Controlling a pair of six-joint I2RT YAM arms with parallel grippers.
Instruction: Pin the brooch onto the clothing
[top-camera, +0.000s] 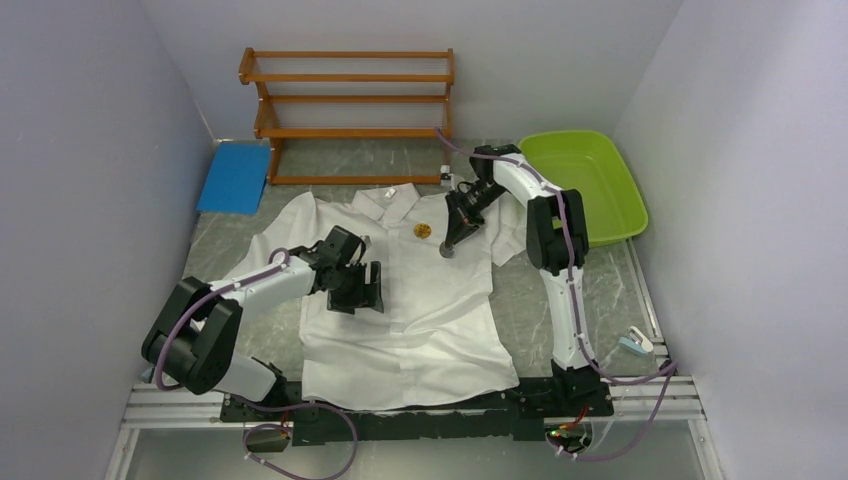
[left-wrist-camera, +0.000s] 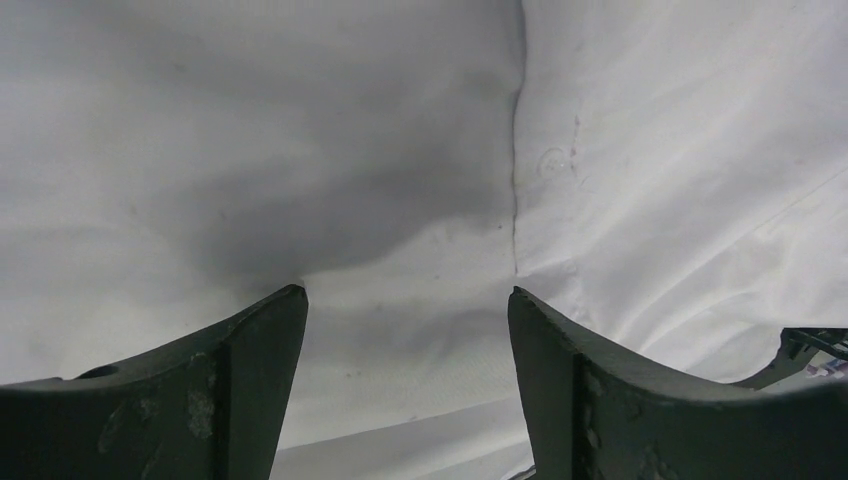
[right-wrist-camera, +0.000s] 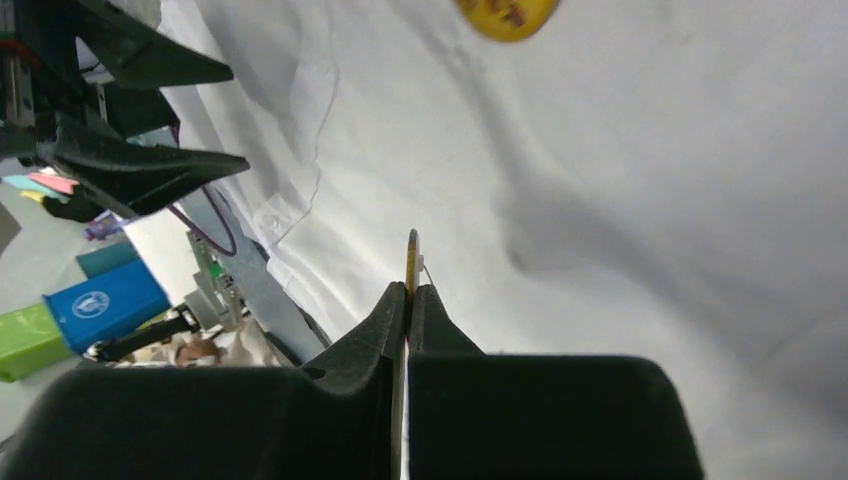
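Note:
A white garment (top-camera: 420, 330) lies spread on the grey table. The round yellow brooch (top-camera: 423, 230) rests on it near the collar, and also shows at the top of the right wrist view (right-wrist-camera: 508, 15). My left gripper hovers open over the middle-left of the cloth, nothing between its fingers. My right gripper (top-camera: 452, 243) is shut just right of the brooch, apart from it; in the right wrist view a thin upright yellowish sliver shows at its fingertips (right-wrist-camera: 410, 305), too small to identify.
A wooden rack (top-camera: 355, 133) stands at the back, a blue board (top-camera: 232, 178) at the back left, a green tray (top-camera: 590, 180) at the back right. A small white and blue object (top-camera: 637, 340) lies at the front right. Bare table shows along the right.

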